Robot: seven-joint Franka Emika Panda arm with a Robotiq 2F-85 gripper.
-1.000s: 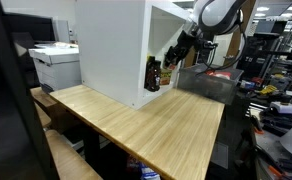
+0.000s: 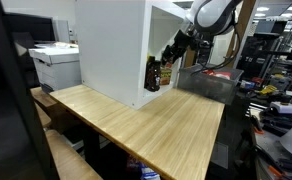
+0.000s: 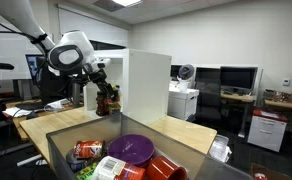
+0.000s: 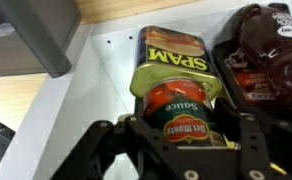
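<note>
A red-topped can with a tomato label (image 4: pixel 182 108) sits between the fingers of my gripper in the wrist view, and the gripper is shut on it. Just beyond it stands a SPAM tin (image 4: pixel 174 55), blue and yellow, inside the white shelf box. To its right are dark brown bottles (image 4: pixel 271 45) with red and yellow labels. From outside, my gripper (image 2: pixel 178 52) shows at the open side of the white box (image 2: pixel 114 45). In the second exterior view the gripper (image 3: pixel 102 82) hangs over dark reddish items (image 3: pixel 108 104), too small there to tell apart.
A grey bin (image 3: pixel 191 155) near the second camera holds a red can (image 3: pixel 166 168), a purple round item (image 3: pixel 131 150) and other packages. The wooden table (image 2: pixel 161 130) is clear in front of the box. The box's walls stand close around the gripper.
The gripper has moved slightly at the box's opening over the last second. The box and table look unchanged.
</note>
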